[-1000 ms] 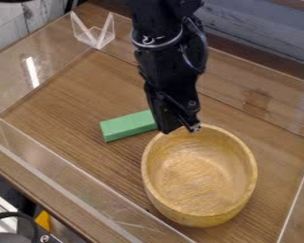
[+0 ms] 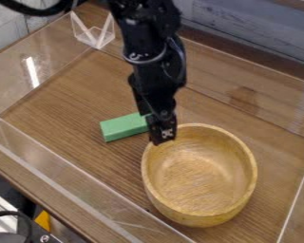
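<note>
The black robot arm reaches down from the top of the camera view to my gripper (image 2: 160, 131), which stands open over the area between a green block (image 2: 121, 127) and a round wooden bowl (image 2: 198, 180). The green block lies on the wooden table left of the gripper, its right end partly hidden behind it. The bowl is empty, at the lower right.
A clear plastic object (image 2: 94, 27) stands at the back left. A yellow item (image 2: 43, 218) and a black cable show at the lower left edge. The table (image 2: 243, 90) is otherwise bare at the right and left.
The arm and gripper have turned and narrowed in view, shifting slightly left, with the fingertips now lower in the picture. The block and bowl appear unmoved.
</note>
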